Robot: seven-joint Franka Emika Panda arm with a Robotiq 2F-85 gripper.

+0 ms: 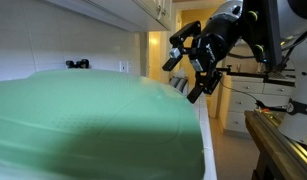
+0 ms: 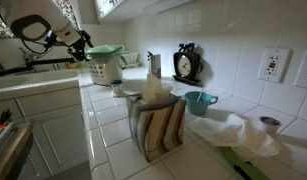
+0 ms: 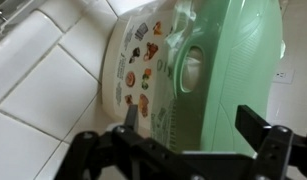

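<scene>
A green lid fills much of the first exterior view. In the second exterior view, the same green lid tops a white container at the far left end of the counter. My gripper is open, its two black fingers spread apart. Between and beyond them, the wrist view shows the green lid with an oval opening, and the container's white side printed with small food pictures. Seen from outside, the gripper is close to the lid's edge; whether it touches cannot be told.
White tile counter stretches along the wall. On it stand a tissue box, a teal cup, a black round object and a metal can. White cloth lies at right. Cabinets hang overhead.
</scene>
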